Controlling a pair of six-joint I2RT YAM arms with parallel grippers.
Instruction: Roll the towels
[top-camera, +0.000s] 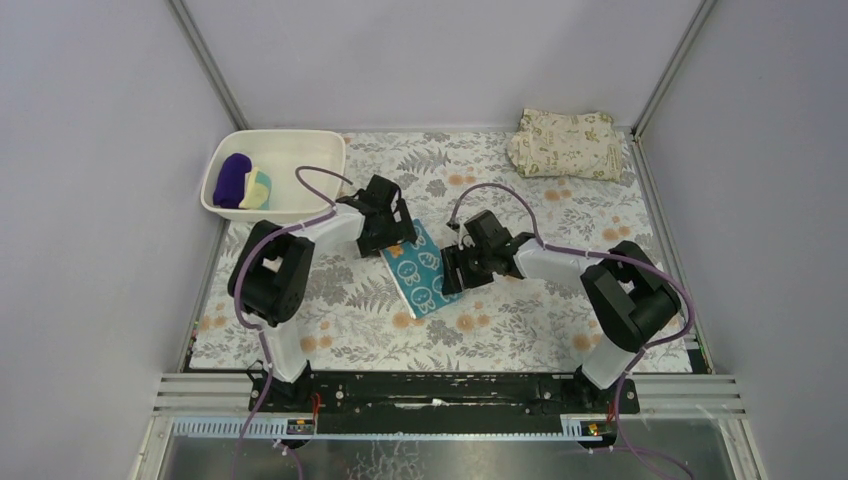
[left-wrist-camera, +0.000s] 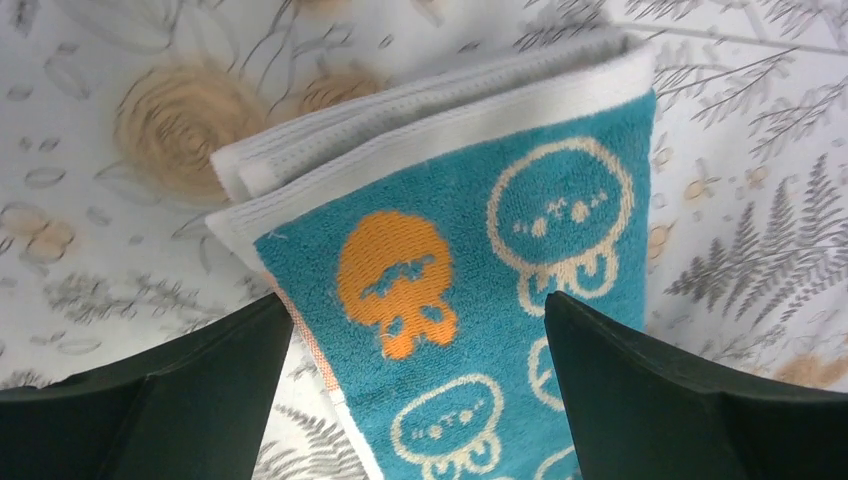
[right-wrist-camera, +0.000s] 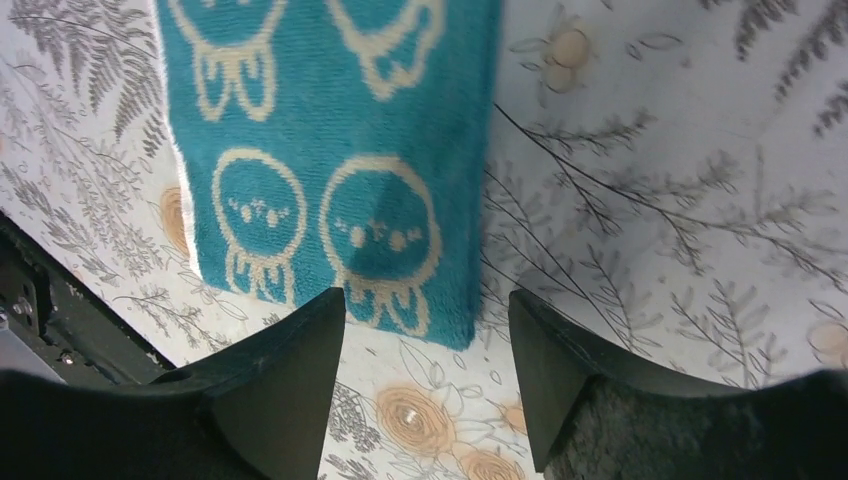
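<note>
A teal towel (top-camera: 418, 273) with pale octopus outlines and one orange figure lies folded into a narrow strip on the table, slanting from upper left to lower right. In the left wrist view the white layered end of the towel (left-wrist-camera: 450, 130) lies beyond the fingers. My left gripper stands open over the towel's upper end, its fingers wide apart. At the lower right end my right gripper is also open; the towel's corner (right-wrist-camera: 450, 322) shows between its fingertips, with no grip on it visible.
A white bin (top-camera: 305, 165) at the upper left holds a purple rolled towel (top-camera: 232, 180) and a yellow-and-teal one (top-camera: 256, 188). A stack of patterned cream cloths (top-camera: 566, 145) lies at the back right. The patterned table is otherwise clear on the right and at the front.
</note>
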